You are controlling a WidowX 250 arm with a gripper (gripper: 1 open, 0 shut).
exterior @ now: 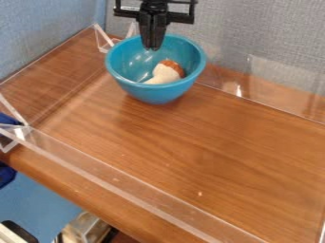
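Observation:
A teal bowl point(132, 82) sits at the back of the wooden table, holding a small white and orange object point(165, 74). My dark gripper point(152, 44) points down over the upper part of the bowl, shut, with nothing visible between its fingers.
The wooden table point(216, 161) is clear in front and to the right, edged with transparent strips. Grey textured panels stand behind and at the left. A blue object point(8, 121) is at the left edge. Blue floor shows at the lower left.

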